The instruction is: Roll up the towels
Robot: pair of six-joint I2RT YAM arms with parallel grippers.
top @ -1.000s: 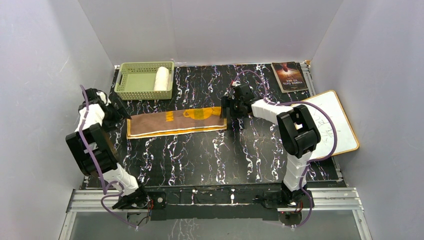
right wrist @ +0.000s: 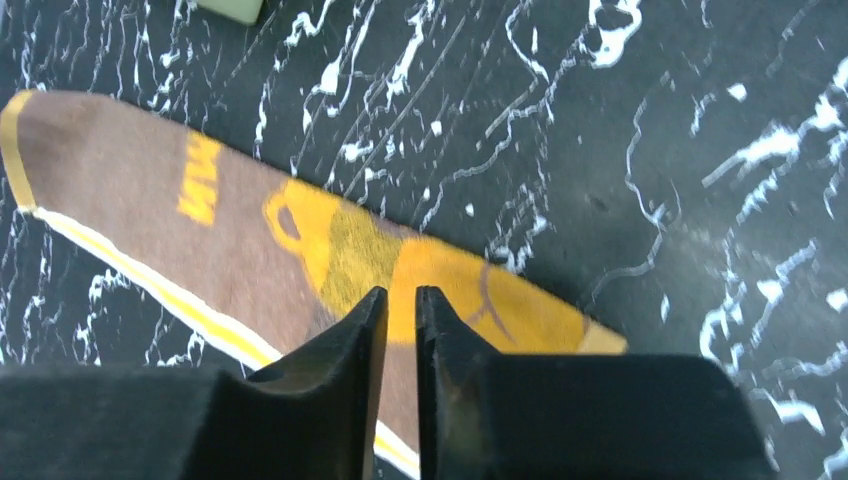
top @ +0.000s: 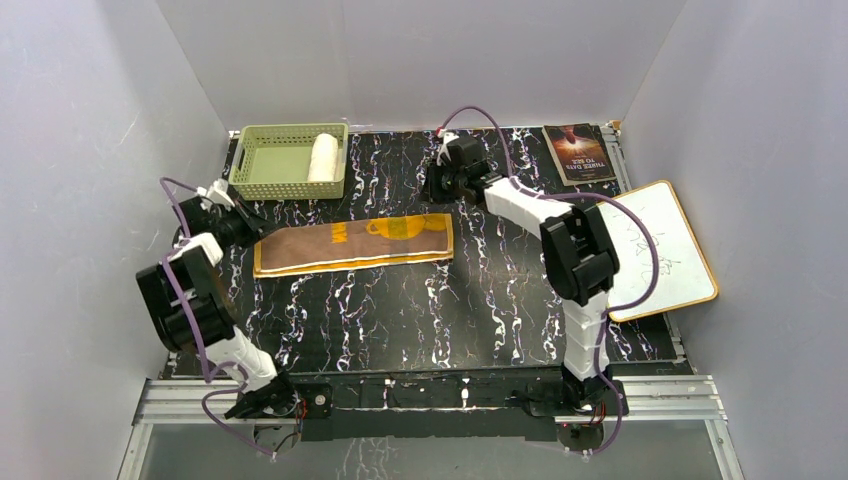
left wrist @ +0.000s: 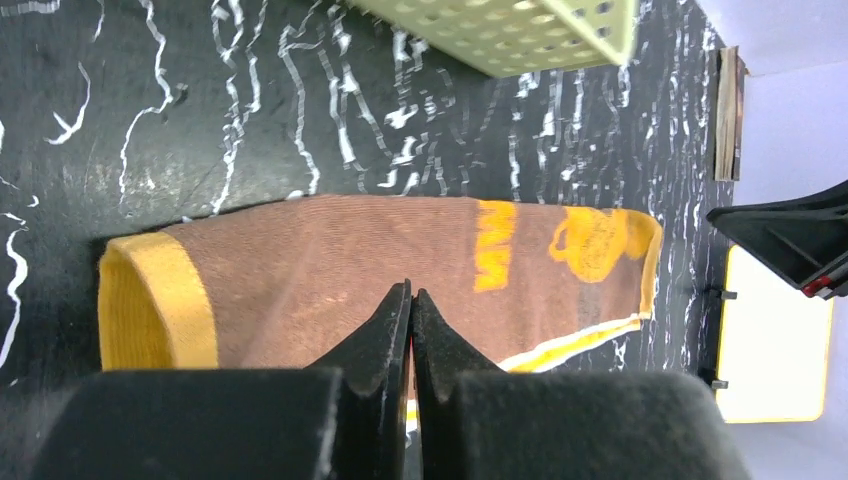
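A brown towel with yellow trim lies folded into a long strip across the table. Its yellow pot figure is near the right end, and its folded left edge stands slightly raised in the left wrist view. At that left end, my left gripper is shut with its tips together, over the towel; no cloth shows between them. My right gripper is above the table just behind the towel's right end. In the right wrist view its fingers stand a narrow gap apart, with towel visible beyond.
A green basket stands behind the towel, holding a white roll. At the back right lies a book, and a whiteboard rests along the right side. The front of the table is clear.
My right gripper has moved back and left from the towel's right edge, and its fingers have closed to a narrow gap. The left gripper has shut and moved slightly right over the towel's left end.
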